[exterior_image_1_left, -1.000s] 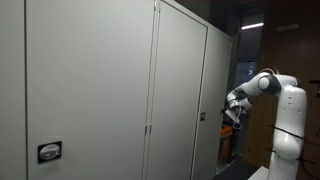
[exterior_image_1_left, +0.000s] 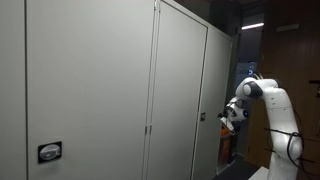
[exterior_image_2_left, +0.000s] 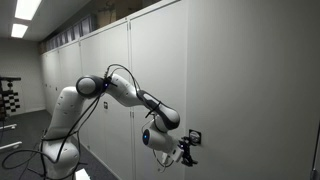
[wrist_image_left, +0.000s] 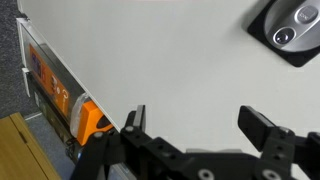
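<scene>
A tall pale cabinet door (wrist_image_left: 190, 65) fills most of the wrist view. Its dark recessed latch with a silver handle (wrist_image_left: 297, 24) shows at the upper right, beyond the right fingertip. My gripper is open, and only the door's flat face appears between its fingers. In exterior view 2 the gripper (exterior_image_2_left: 183, 151) is close to the door, just below and left of the dark latch (exterior_image_2_left: 195, 137). Whether the fingers touch the door cannot be told. In exterior view 1 the gripper (exterior_image_1_left: 227, 122) is small, at the far right beside the cabinets.
An orange object (wrist_image_left: 91, 122) lies past the door's edge, near a brown wooden surface (wrist_image_left: 22, 150). Another cabinet latch (exterior_image_1_left: 49, 152) is at the near left. A wood-coloured panel (exterior_image_1_left: 285, 75) stands behind the arm. Cabinets form a continuous wall.
In exterior view 1 the arm has moved left, toward the cabinet face, and its gripper end is slightly lower. The cabinet doors look unchanged.
</scene>
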